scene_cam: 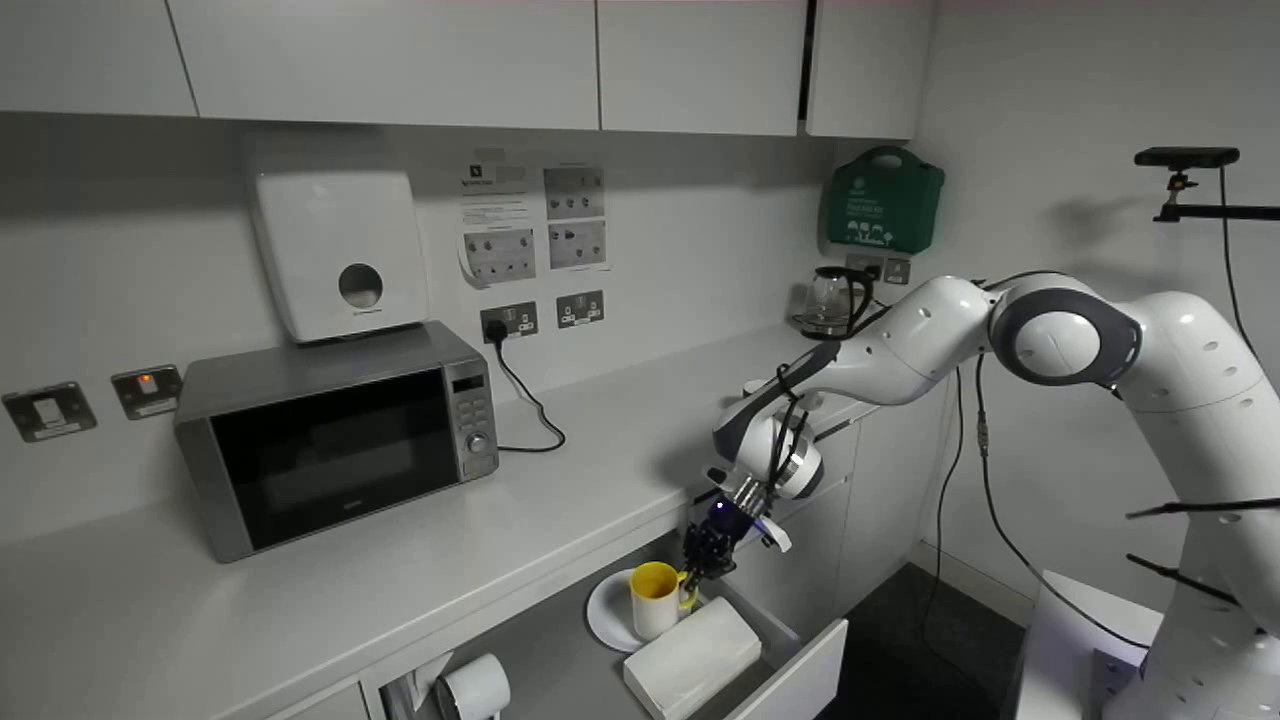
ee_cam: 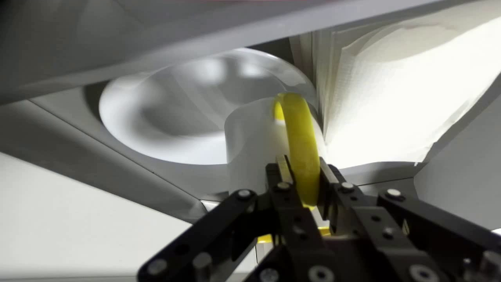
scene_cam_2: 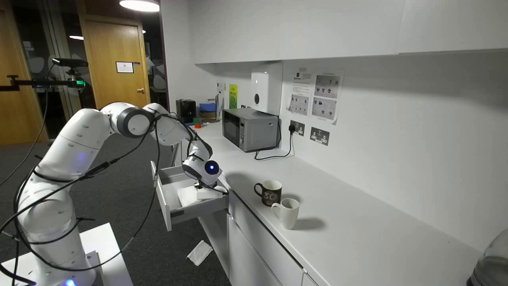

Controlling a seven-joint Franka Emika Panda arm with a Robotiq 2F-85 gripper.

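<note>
A white mug (scene_cam: 655, 605) with a yellow inside and yellow handle is in the open drawer, upright in front of a white plate (scene_cam: 609, 614). My gripper (scene_cam: 693, 584) is shut on the mug's handle. In the wrist view the yellow handle (ee_cam: 303, 155) passes between the two black fingers of the gripper, and the mug's white side lies just beyond. Behind it the round plate (ee_cam: 141, 141) rests on the drawer floor. Whether the mug's base touches anything is hidden. In exterior view 2 the arm and drawer side hide the mug.
Folded white paper towels (scene_cam: 692, 658) lie beside the mug. Another white mug (scene_cam: 476, 688) is farther left in the drawer. On the worktop stand a dark mug (scene_cam_2: 270, 192), a white mug (scene_cam_2: 287, 214) and a microwave (scene_cam: 348, 432). Worktop space right of the microwave is clear.
</note>
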